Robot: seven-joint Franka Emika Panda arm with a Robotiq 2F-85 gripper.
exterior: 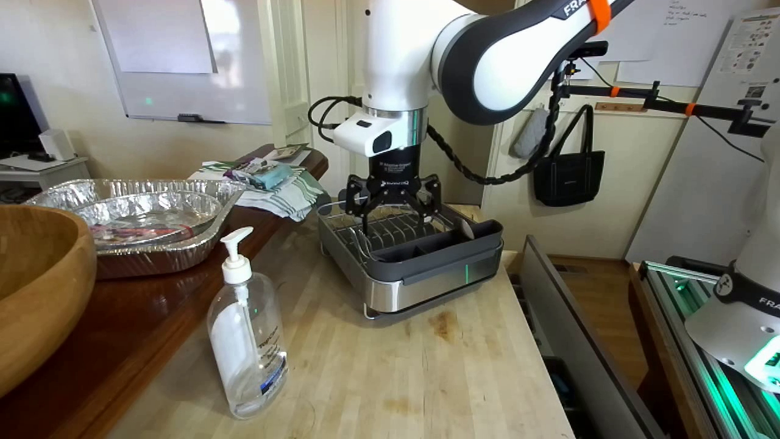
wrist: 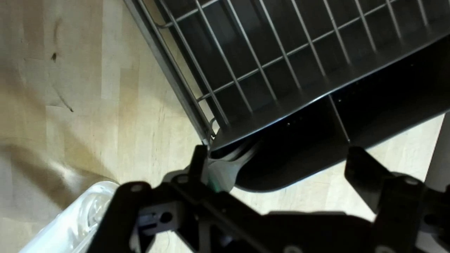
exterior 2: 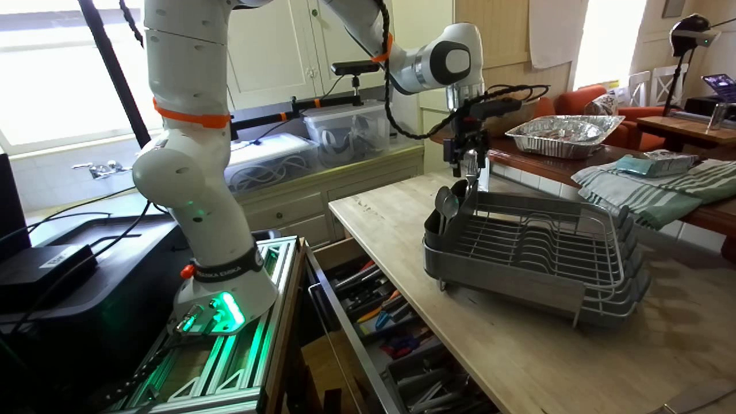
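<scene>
A dish rack [exterior: 409, 292] with metal sides and a wire grid stands on the wooden counter. Along one side runs its dark utensil caddy [wrist: 303, 147], where a pale utensil [wrist: 225, 168] leans at one end, partly hidden by a finger. In exterior view 2, spoons [exterior 2: 448, 204] stand in the caddy. My gripper [exterior: 395, 222] points down above the rack. Its fingers are wide apart, and in the wrist view the gap between its fingers lies over the caddy's edge and bare counter, with nothing held.
A clear pump bottle [exterior: 248, 344] stands on the counter near the rack. Beside the counter, an open drawer [exterior 2: 386, 310] holds many utensils. Foil trays [exterior: 153, 219] and a wooden bowl [exterior: 44, 278] sit on the raised ledge. The counter's front is clear except for the pump bottle.
</scene>
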